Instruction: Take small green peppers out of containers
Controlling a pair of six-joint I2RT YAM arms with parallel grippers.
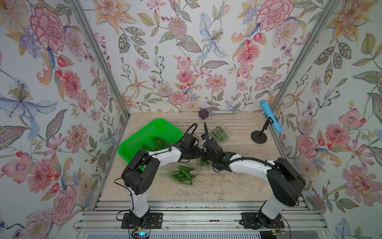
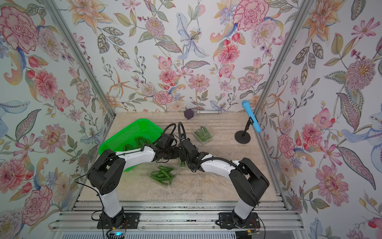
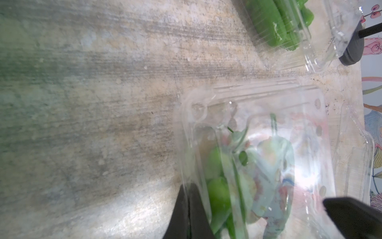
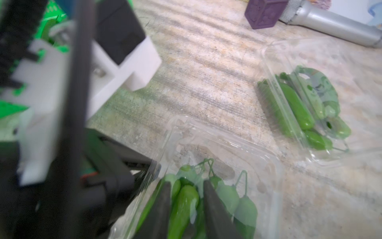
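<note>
A clear lidded container [image 3: 258, 107] with green peppers [image 4: 183, 207] inside lies between my two arms. At its left edge my left gripper is shut; whether the thin rim sits between its fingers I cannot tell. Over the lid in the right wrist view, my right gripper stands part open, its blurred fingers apart and the peppers visible below the gap. Another clear container [image 1: 220, 134] with peppers rests farther back. A third pack of peppers [image 1: 184, 175] lies nearer the front.
A green basket [image 1: 128, 144] holding several peppers stands at the left, under the left arm. Toward the back lies a silver microphone with a purple head [image 1: 203, 114]; a blue microphone on a stand [image 1: 259, 137] is at right. Table front right is clear.
</note>
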